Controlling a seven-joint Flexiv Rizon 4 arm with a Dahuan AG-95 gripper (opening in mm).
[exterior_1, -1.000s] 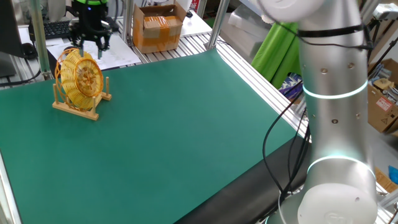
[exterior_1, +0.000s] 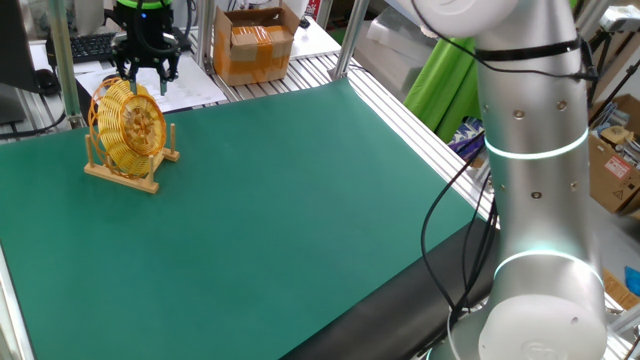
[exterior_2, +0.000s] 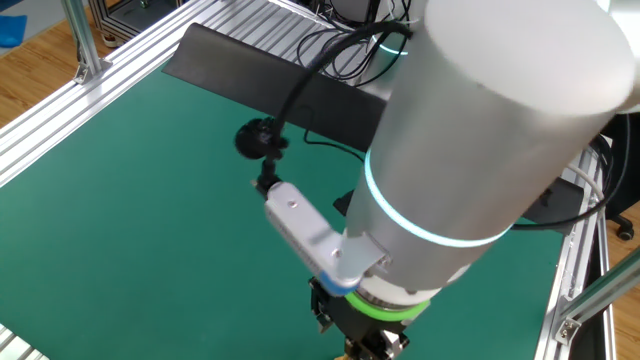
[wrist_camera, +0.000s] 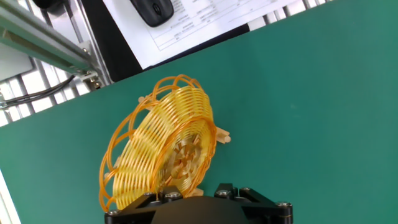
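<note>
A round yellow wicker basket (exterior_1: 130, 130) with an orange looped rim stands on edge in a wooden rack (exterior_1: 125, 180) at the far left of the green table. Above its top edge hangs my gripper (exterior_1: 148, 86), its two fingers pointing down and spread apart. No object shows gripped between them. From the wrist view, the basket (wrist_camera: 158, 143) lies ahead and to the left, and the gripper enters at the bottom edge, partly overlapping the basket's lower end. Whether a finger touches the basket cannot be told. In exterior view 2 the picture's bottom edge cuts off most of the basket.
Beyond the table edge lie papers (wrist_camera: 202, 18) and a black mouse (wrist_camera: 153, 9). A metal post (exterior_1: 65, 60) rises close to the basket's left. An open cardboard box (exterior_1: 253, 45) sits behind the table. The green surface (exterior_1: 270, 210) is otherwise clear.
My gripper has shifted very slightly to the right above the basket over the last second. Basket and rack have stayed in place.
</note>
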